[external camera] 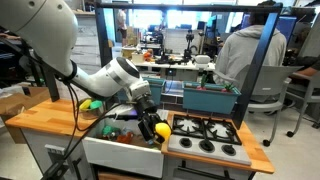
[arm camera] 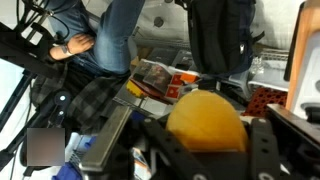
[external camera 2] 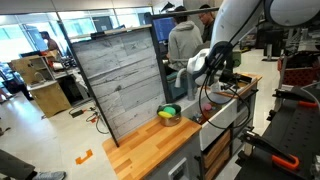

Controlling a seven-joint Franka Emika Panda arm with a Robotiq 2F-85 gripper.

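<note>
A rounded yellow-orange object [external camera: 162,131] is at the tip of my gripper [external camera: 156,128], above the right edge of the white sink [external camera: 122,155]. In the wrist view the same object [arm camera: 207,122] fills the lower middle, between the fingers. My gripper appears shut on it; how the fingers meet it cannot be seen. Several small coloured items [external camera: 112,135] lie in the sink, partly behind the arm.
Right of the sink is a black-grated stove [external camera: 207,136] on the wooden counter. A faucet [external camera: 139,92] and teal bins [external camera: 209,98] stand behind. A metal pot [external camera 2: 169,118] with something yellow inside sits on the counter. Far off, a person [external camera: 248,50] sits.
</note>
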